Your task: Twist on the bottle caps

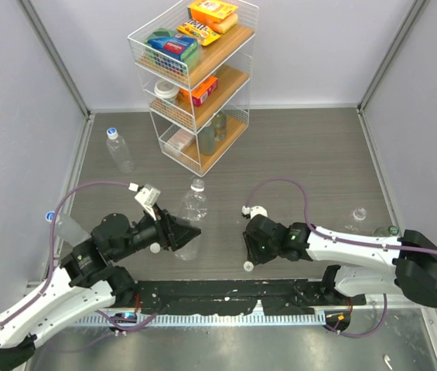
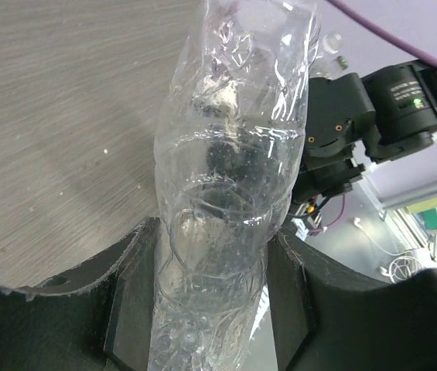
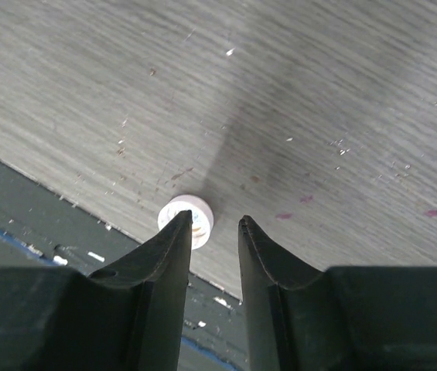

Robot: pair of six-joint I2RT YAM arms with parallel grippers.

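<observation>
My left gripper [image 1: 179, 230] is shut on an upright clear plastic bottle [image 1: 193, 207], which fills the left wrist view [image 2: 226, 154]. My right gripper [image 1: 250, 249] is low over the table's front part, its fingertips [image 3: 176, 239] just above a white cap [image 3: 196, 202] lying flat; in the right wrist view there is a narrow gap between the fingers. Another white cap [image 1: 155, 247] lies beside the left arm. Two more bottles, one [image 1: 119, 151] at the back left and one [image 1: 69, 228] at the left, have blue-and-white tops.
A wire shelf rack [image 1: 195, 116] with snacks and jars stands at the back centre. A clear object [image 1: 358, 215] and a green one [image 1: 388, 231] are at the right. The table's front edge is close to the right gripper; the middle right is clear.
</observation>
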